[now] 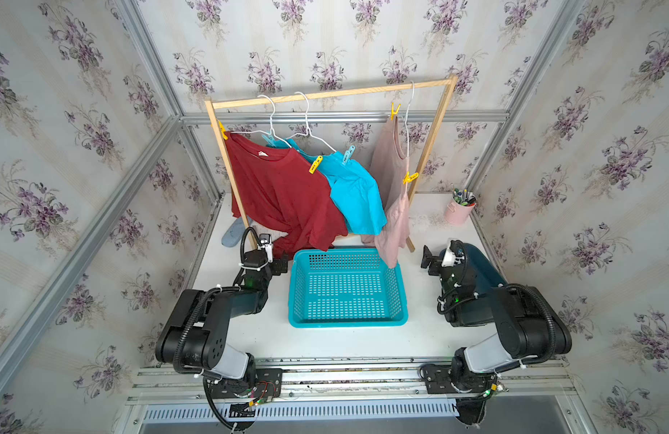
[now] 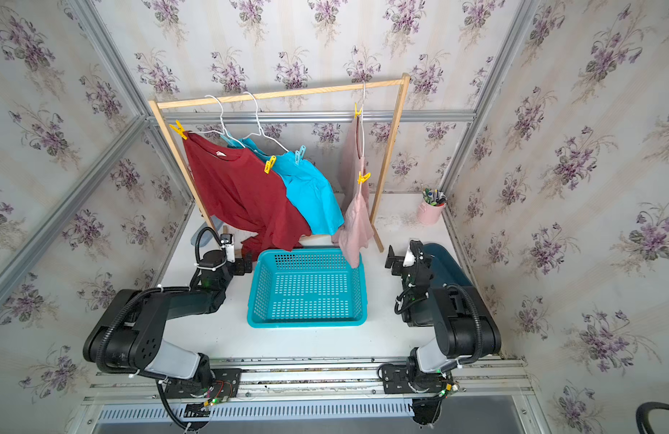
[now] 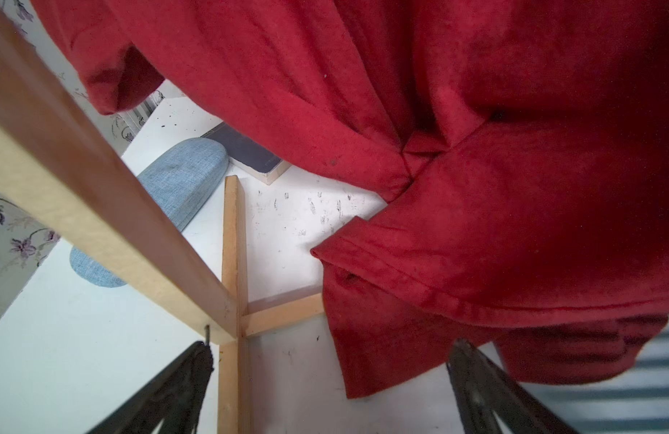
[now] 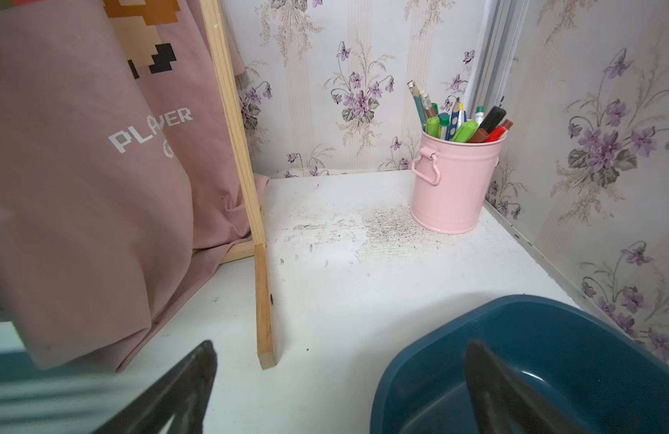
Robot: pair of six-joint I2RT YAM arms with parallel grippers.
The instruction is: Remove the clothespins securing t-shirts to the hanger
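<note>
A red t-shirt [image 1: 280, 184], a bright blue t-shirt [image 1: 356, 189] and a pink t-shirt [image 1: 388, 162] hang from white hangers on a wooden rack. Yellow clothespins [image 1: 316, 164] grip the red shirt at both shoulders. On the blue shirt sits a light blue clothespin [image 1: 348, 153], with another partly hidden behind the red shirt. The pink shirt carries a yellow clothespin [image 1: 411, 178] at its near shoulder and one at the far side. Low in front of the red shirt, my left gripper is open and empty. My right gripper, also open and empty, stands right of the pink shirt.
A turquoise basket [image 1: 348, 322], empty, lies between the arms below the shirts. Beside my right gripper is a dark blue basin [image 4: 421, 347]. A pink pencil bucket [image 4: 453, 188] stands at the back right. The rack's left post [image 3: 95, 173] rises close to my left gripper.
</note>
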